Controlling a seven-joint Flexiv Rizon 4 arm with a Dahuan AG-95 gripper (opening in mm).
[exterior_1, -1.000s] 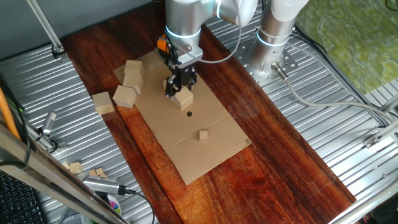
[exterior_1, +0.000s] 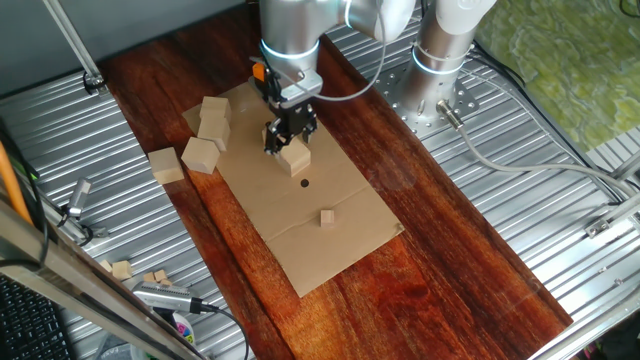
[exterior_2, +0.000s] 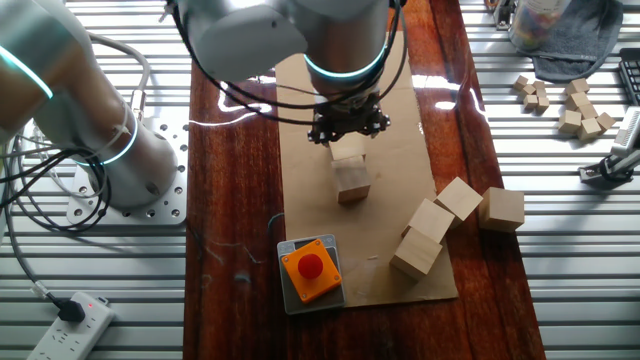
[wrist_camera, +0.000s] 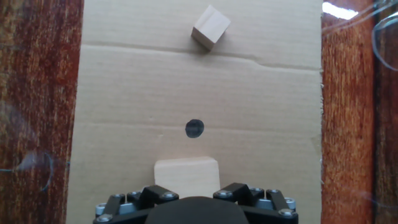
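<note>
My gripper (exterior_1: 291, 140) hangs low over the cardboard sheet (exterior_1: 320, 250), close to two pale wooden blocks. In exterior view 2, the nearer block (exterior_2: 351, 180) stands in front of another block (exterior_2: 347, 147), which lies below the gripper (exterior_2: 348, 128) and is partly covered by it. The wrist view shows a block (wrist_camera: 186, 176) at the bottom edge, with the fingers (wrist_camera: 163, 194) spread apart over its sides. Their tips are hidden, so whether they press on anything cannot be seen. A small wooden cube (wrist_camera: 211, 28) sits apart, past a black dot (wrist_camera: 194, 128).
Several larger blocks (exterior_1: 201, 155) cluster at the sheet's edge and on the wooden tabletop (exterior_1: 400, 310). A red button on an orange box (exterior_2: 312, 270) stands at a sheet corner. Small cubes (exterior_2: 585, 110) lie off the wood. Cardboard around the small cube is clear.
Over the last second the arm and gripper have shifted only slightly in exterior view 1, now a little to the left. The blocks look unmoved.
</note>
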